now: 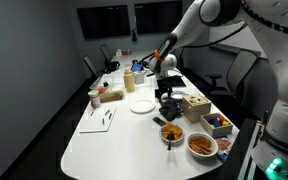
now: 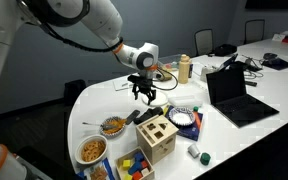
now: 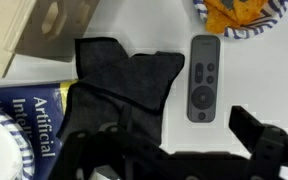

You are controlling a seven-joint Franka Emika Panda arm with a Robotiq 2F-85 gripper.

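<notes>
My gripper is open in the wrist view, its dark fingers spread at the bottom with nothing seen between them. Ahead of it lie a crumpled black cloth (image 3: 124, 82) on the left and a dark grey remote (image 3: 203, 80) on the right, apart from each other on the white table. From outside, the gripper (image 2: 144, 88) hangs above the table near the cloth (image 2: 148, 116) and the remote (image 2: 133, 117). At the top right of the wrist view, a patterned bowl (image 3: 273, 22) holds something orange.
A wooden box (image 2: 156, 142) stands close to the cloth. Around it are a plate (image 2: 185, 117) near a blue book (image 3: 39, 125), a bin of coloured blocks (image 1: 216, 124), another bowl (image 1: 201, 145) and a laptop (image 2: 239, 100). Open table (image 1: 109, 150) lies to the left in exterior view 1.
</notes>
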